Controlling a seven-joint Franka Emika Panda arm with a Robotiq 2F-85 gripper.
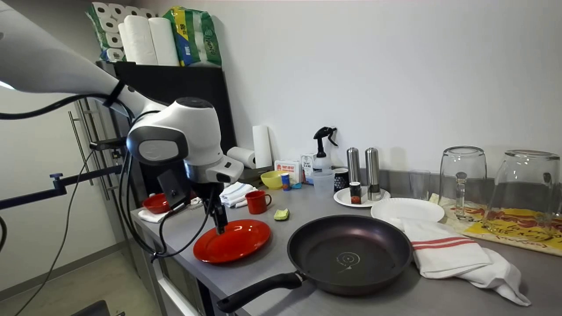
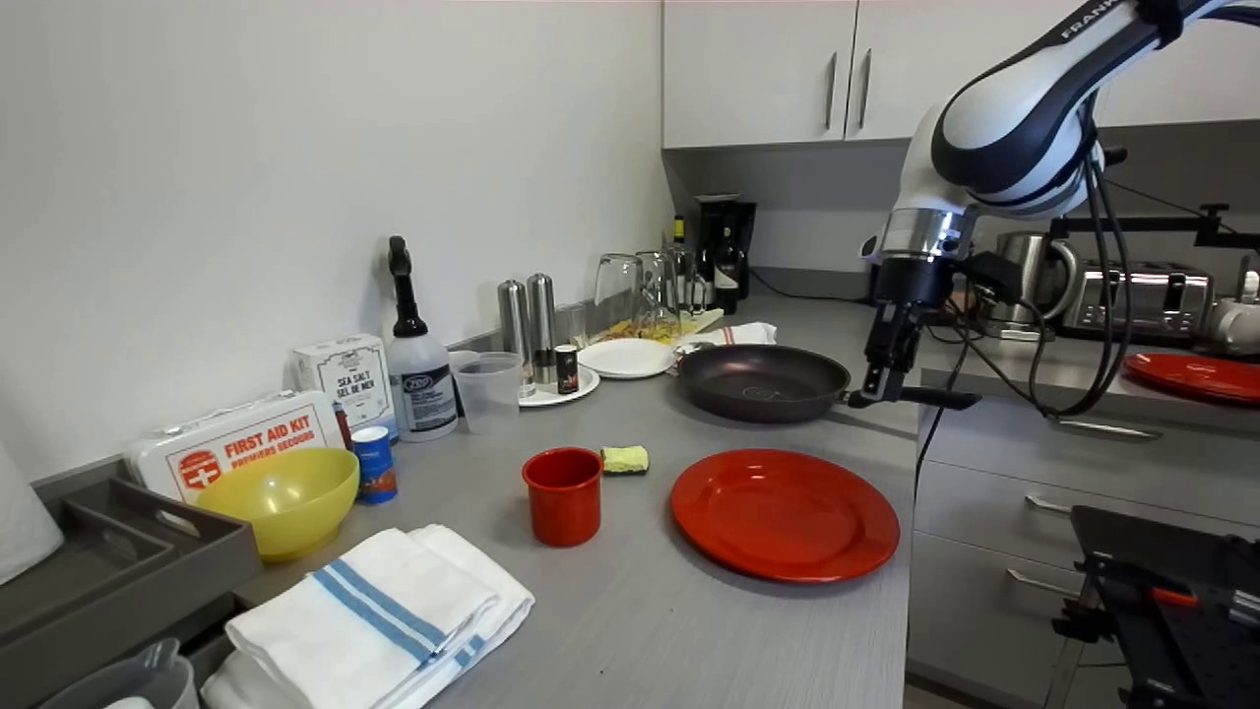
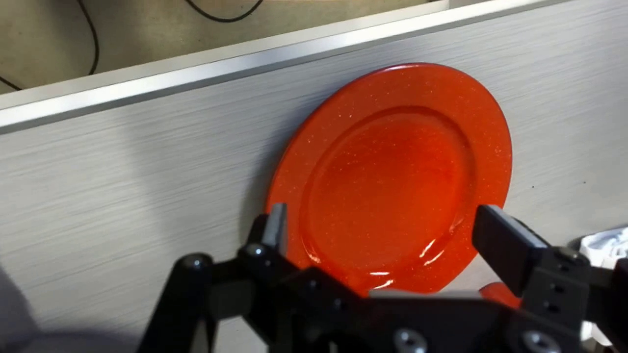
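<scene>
My gripper is open, its two fingers wide apart with nothing between them. Below it in the wrist view lies an empty red plate, flat on the grey counter near the front edge. Exterior view 1 has the gripper over the plate, apparently above its surface. A red mug stands upright beside the plate, with a green and yellow sponge-like piece behind it. The black frying pan rests on the counter, its handle pointing to the front edge.
White towels with blue stripes and a yellow bowl lie past the mug. Glass mugs, a paper plate and a red-striped towel are behind and beside the pan. Bare counter surrounds the red plate.
</scene>
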